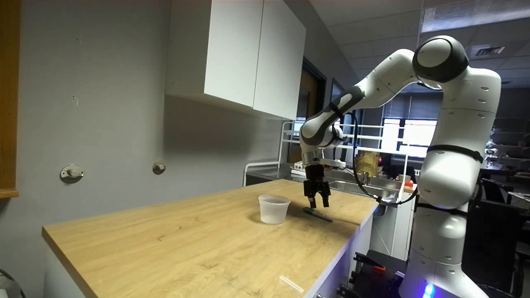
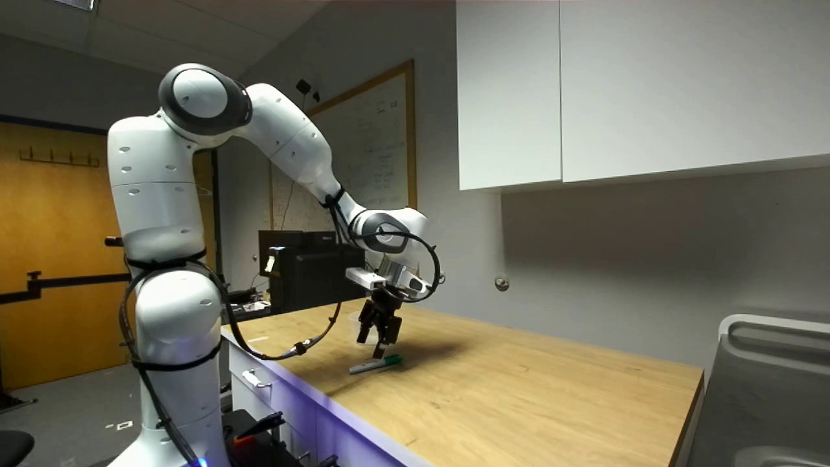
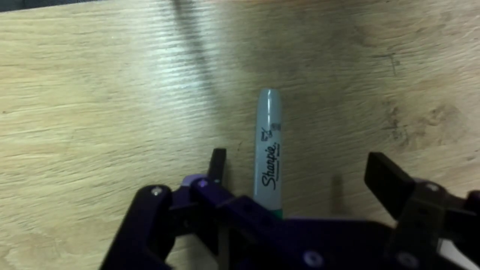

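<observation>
A grey Sharpie marker with a green cap (image 1: 318, 214) lies flat on the wooden counter, just right of a translucent plastic cup (image 1: 273, 209) that stands upright. Right above the marker, apart from it, my gripper (image 1: 319, 204) points down. Its fingers are spread wide with nothing held. From the wrist, the grey barrel of the marker (image 3: 268, 153) shows between the two fingertips, nearer the left one; the gripper body hides most of its green end. In the second exterior view the marker (image 2: 375, 364) rests below the gripper (image 2: 369, 347), and the cup is mostly hidden behind the fingers.
The wooden counter (image 1: 179, 238) has wide free room left of the cup. White cabinets (image 1: 253, 54) hang above its rear side. A sink (image 1: 362, 188) lies beyond the far end. A small white strip (image 1: 291, 284) sits near the front edge.
</observation>
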